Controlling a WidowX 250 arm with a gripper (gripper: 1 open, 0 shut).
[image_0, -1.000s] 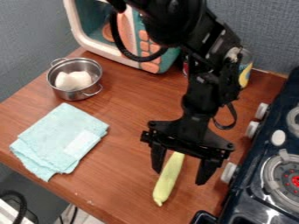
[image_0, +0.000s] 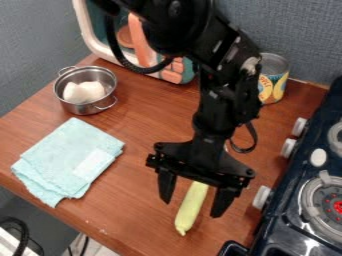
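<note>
My black gripper (image_0: 193, 197) stands open over a pale yellow, elongated object (image_0: 187, 213) lying on the wooden table. Its two fingers sit on either side of that object, above its upper end, which is partly hidden under the gripper. I cannot tell whether the fingers touch the tabletop.
A folded light-blue towel (image_0: 70, 160) lies at the left, below a metal pot (image_0: 64, 95) with a white round item. A can (image_0: 271, 80) and a toy oven (image_0: 92, 30) stand at the back. A stove (image_0: 307, 200) borders the right side.
The arm and gripper have shifted slightly left and down in the view. The yellow object looks unmoved.
</note>
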